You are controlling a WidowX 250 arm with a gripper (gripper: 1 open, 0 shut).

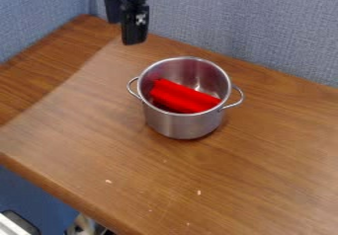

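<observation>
A steel pot [185,123] with two loop handles stands near the middle of the wooden table. Inside it lies a red cylindrical object [184,96], tilted along the pot's floor. My black gripper [133,34] hangs at the top, above and behind the pot to its left, apart from it. Whether its fingers are apart is hard to make out.
Grey padded walls [248,27] line the back and left of the table. The table is bare around the pot. The front left edge drops to a blue floor, with some equipment at the corner.
</observation>
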